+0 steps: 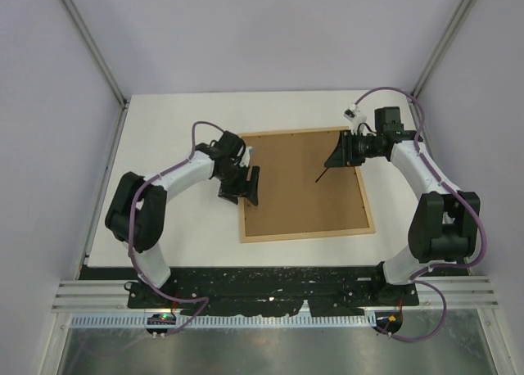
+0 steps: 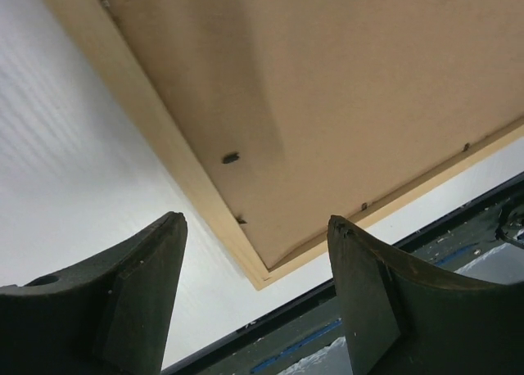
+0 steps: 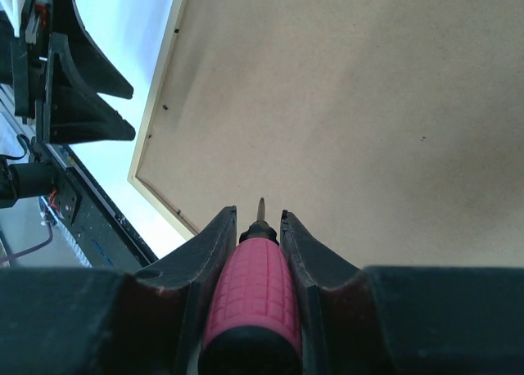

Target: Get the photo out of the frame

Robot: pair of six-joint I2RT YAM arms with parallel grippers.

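The picture frame (image 1: 309, 237) lies back up on the table, its brown backing board (image 1: 286, 187) still within the pale wooden border. Small dark tabs (image 2: 231, 158) show along the board's edge in the left wrist view; one at the left side points inward over the board. My left gripper (image 1: 241, 193) is open above the frame's left side, nothing between its fingers. Over the board's right part, my right gripper is shut on a screwdriver (image 3: 254, 289) with a red handle, its thin shaft pointing down-left in the top view. The photo itself is hidden.
The white table (image 1: 176, 228) is bare to the left of the frame and behind it. A dark rail (image 1: 270, 286) runs along the front edge. Left gripper fingers (image 3: 82, 97) appear in the right wrist view near the frame's side.
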